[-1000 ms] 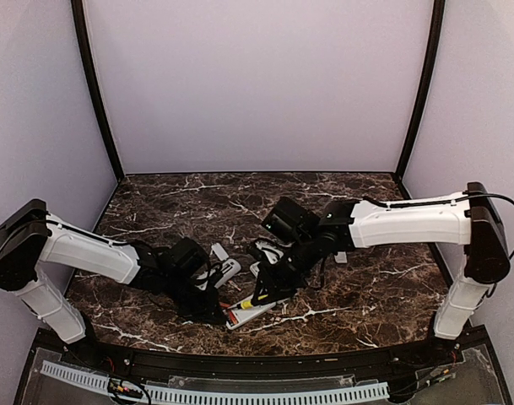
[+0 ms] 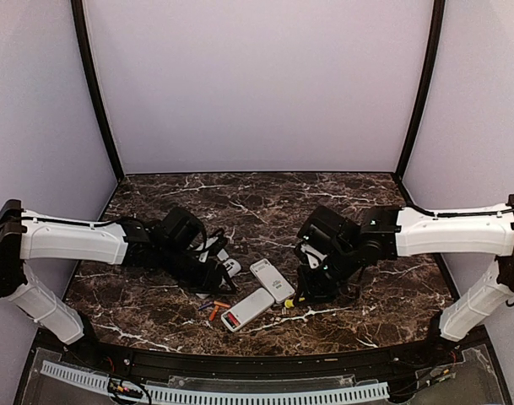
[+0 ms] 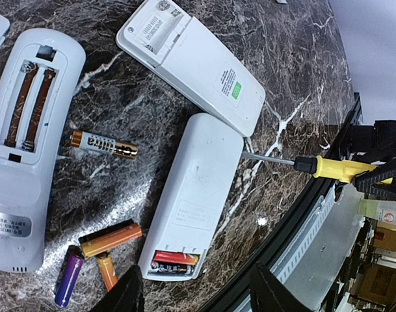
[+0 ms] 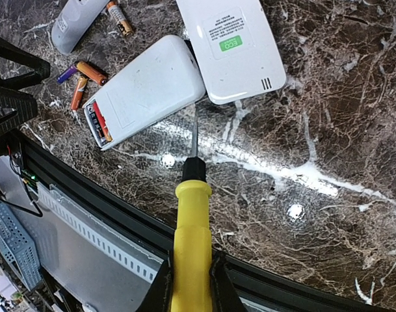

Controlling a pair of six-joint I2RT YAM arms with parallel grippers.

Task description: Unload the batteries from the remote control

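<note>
A white remote (image 3: 191, 188) lies face down, its open compartment (image 3: 175, 257) holding a red and a dark battery. A second remote (image 3: 211, 84) with an ECO label touches its upper end. Another remote (image 3: 19, 182) shows two brown batteries in its bay. Loose batteries (image 3: 110, 237) lie beside them. My right gripper is shut on a yellow screwdriver (image 4: 192, 221), whose shaft points toward the junction of the two remotes. My left gripper is open above the table, left of the compartment in the top view, nothing between its fingers.
The dark marble table (image 2: 248, 202) is clear at the back. Its front edge has a black rail (image 4: 106, 208), close below the remotes. Walls stand at back and both sides.
The right arm has moved right from over the compartment, carrying the screwdriver. The left arm has risen and drawn back from the remote's compartment end.
</note>
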